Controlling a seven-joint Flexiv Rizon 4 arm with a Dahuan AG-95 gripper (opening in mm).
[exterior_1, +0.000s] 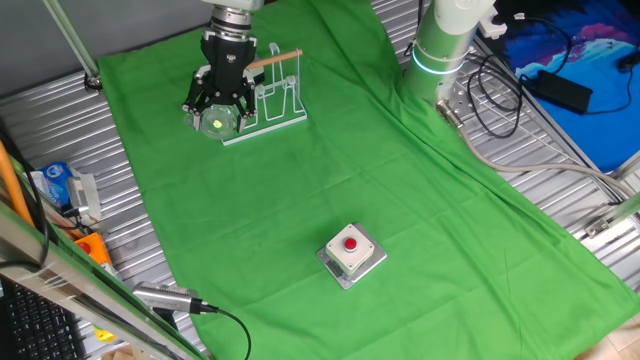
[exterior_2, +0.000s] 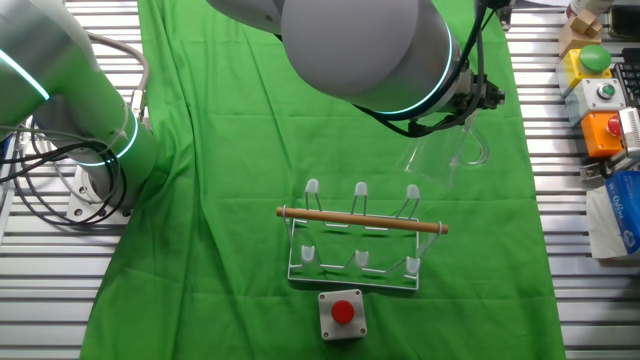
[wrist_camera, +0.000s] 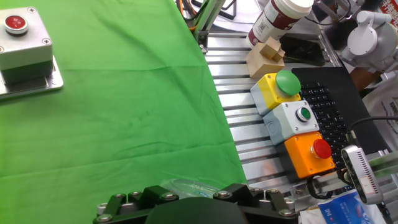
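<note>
A clear glass mug (exterior_1: 217, 122) is between the fingers of my black gripper (exterior_1: 220, 108), which appears shut on it. In exterior view 2 the transparent mug (exterior_2: 437, 158) extends below the gripper (exterior_2: 478, 98), its handle toward the right. Only a sliver of glass (wrist_camera: 189, 186) shows between the fingers at the bottom of the wrist view. Close by stands a white wire rack (exterior_1: 285, 122) with a wooden bar (exterior_2: 362, 219) across it and white-tipped prongs. Where the fingers touch the glass is hard to make out.
A red push button on a grey box (exterior_1: 350, 247) stands on the green cloth (exterior_1: 250, 220). Yellow, white and orange button boxes (wrist_camera: 309, 155) line the metal table beyond the cloth's edge. Much of the cloth is clear.
</note>
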